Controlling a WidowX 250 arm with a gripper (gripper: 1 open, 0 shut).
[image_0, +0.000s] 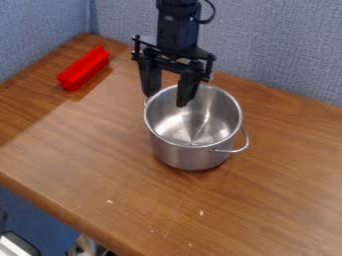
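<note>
A steel pot (194, 140) with wire side handles stands on the wooden table (100, 175) at centre right. My black gripper (170, 88) hangs over the back rim of the pot, its two fingers spread apart, with nothing visible held between them. A red block (83, 67) lies at the back left, apart from the pot.
Padded grey-blue walls (274, 60) line the back and left edges of the table. The table's left front and right side are clear.
</note>
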